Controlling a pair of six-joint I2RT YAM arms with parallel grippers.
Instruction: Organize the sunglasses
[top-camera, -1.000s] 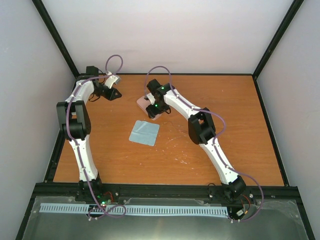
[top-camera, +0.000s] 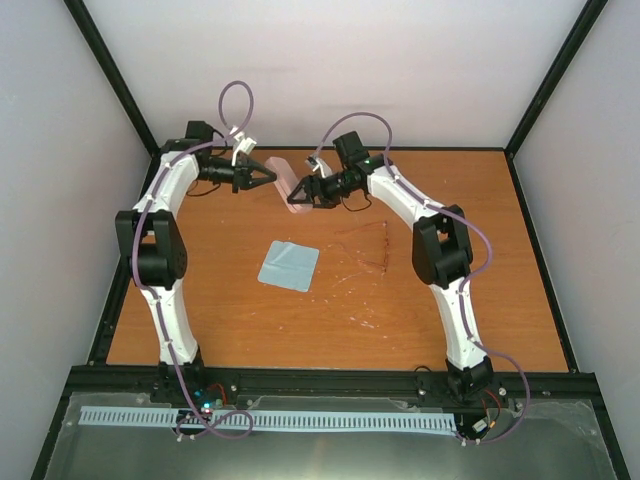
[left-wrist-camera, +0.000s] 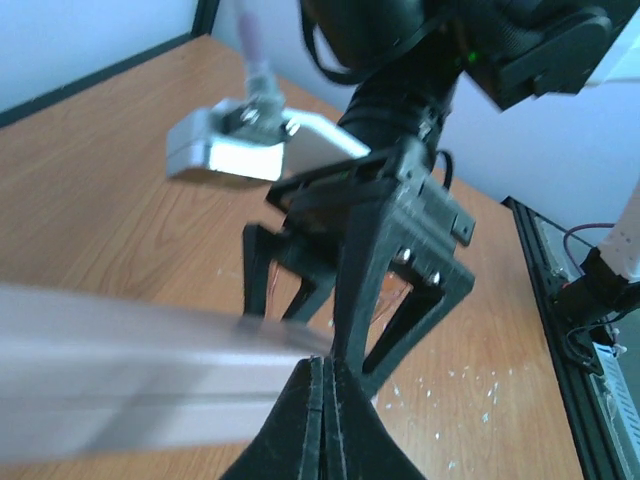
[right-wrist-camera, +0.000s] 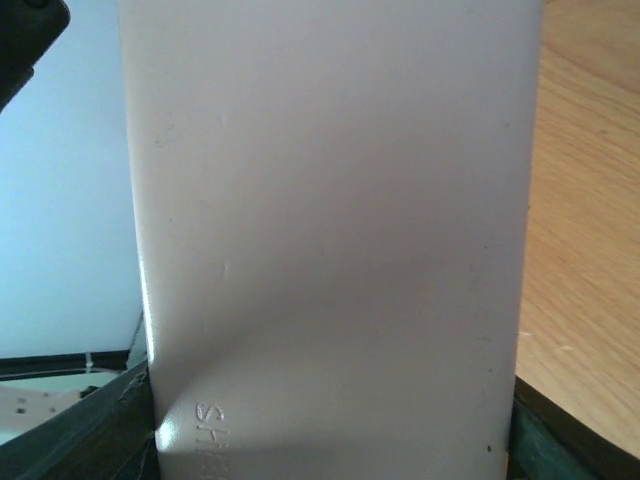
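Note:
My right gripper (top-camera: 310, 192) is shut on the lower end of a pale pink case (top-camera: 283, 176), which hangs at a slant in the upper middle of the top view and fills the right wrist view, with raised lettering near its bottom. My left gripper (top-camera: 265, 176) is shut, nothing seen between its fingers, at the case's left, near its upper end; in the left wrist view its tips lie just before the case (left-wrist-camera: 140, 370). A light blue cloth (top-camera: 288, 265) lies on the table. Thin-framed glasses are visible outside the case, on the table to the right of the cloth.
The wooden table (top-camera: 450, 180) is otherwise clear apart from a pair of thin-framed glasses right of the cloth and some faint marks near the middle. Walls and a dark frame edge the workspace at back and sides.
My right gripper has moved up and to the right with the case in it. My left gripper has moved right and slightly up, closer to the case.

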